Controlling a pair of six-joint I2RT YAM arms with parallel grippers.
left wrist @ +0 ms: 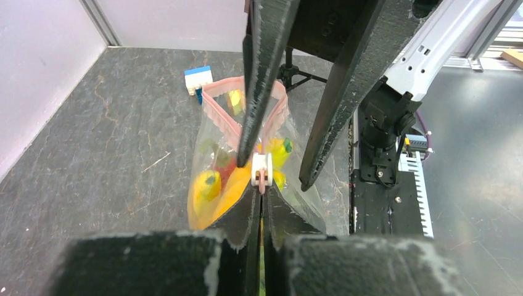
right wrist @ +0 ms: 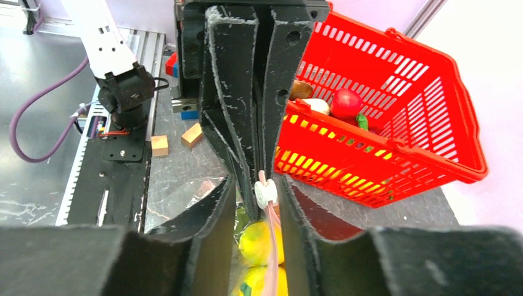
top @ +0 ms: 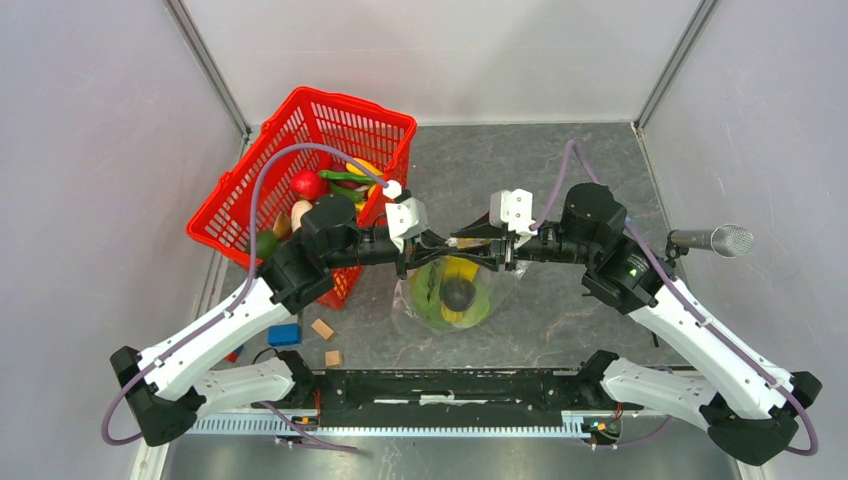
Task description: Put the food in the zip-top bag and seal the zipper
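Note:
Colourful food fills the clear zip top bag [left wrist: 198, 166], which stands with its pink zip rim [left wrist: 221, 117] gaping on the far side in the left wrist view. My left gripper is shut on the near end of the pink zip, just beside the white slider [left wrist: 261, 168]. My right gripper faces it with fingers [right wrist: 210, 228] apart on either side of the slider [right wrist: 266, 194]. It is part open and does not clamp the slider. From above, both grippers meet over the bag [top: 455, 312] and hide its top.
The red basket [top: 395, 125], with more food inside, stands at the back left, close to my left arm. Wooden blocks [top: 322, 328] and a blue block [top: 284, 335] lie at the front left. Behind the bag the counter [top: 560, 160] is clear.

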